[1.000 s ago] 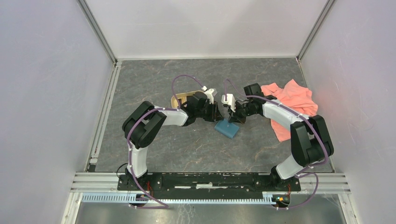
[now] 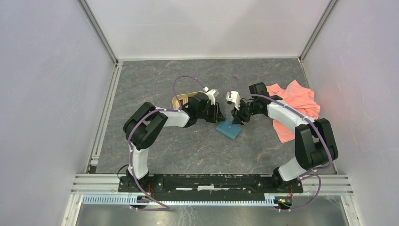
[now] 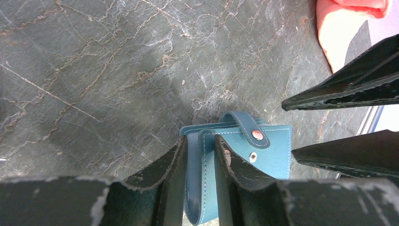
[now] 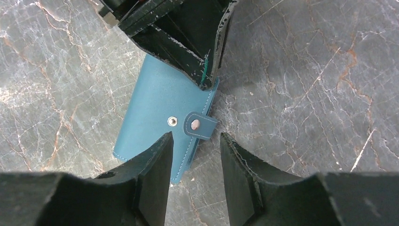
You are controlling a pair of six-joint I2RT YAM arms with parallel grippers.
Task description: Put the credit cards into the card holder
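Observation:
A light blue leather card holder (image 2: 227, 130) lies on the marble table between the arms. Its snap strap (image 4: 200, 125) shows, beside a silver stud. My left gripper is shut on the holder's edge in the left wrist view. My right gripper is open above the holder; in the left wrist view its two black fingers stand apart to the right of the holder. No credit cards can be made out.
A wooden organiser box (image 2: 183, 98) stands behind the left arm, partly hidden by it. A salmon cloth (image 2: 296, 99) lies at the right. The front middle and back of the table are otherwise clear.
My right gripper has moved slightly to the right and back from where it was over the holder. The left arm and the holder look unchanged.

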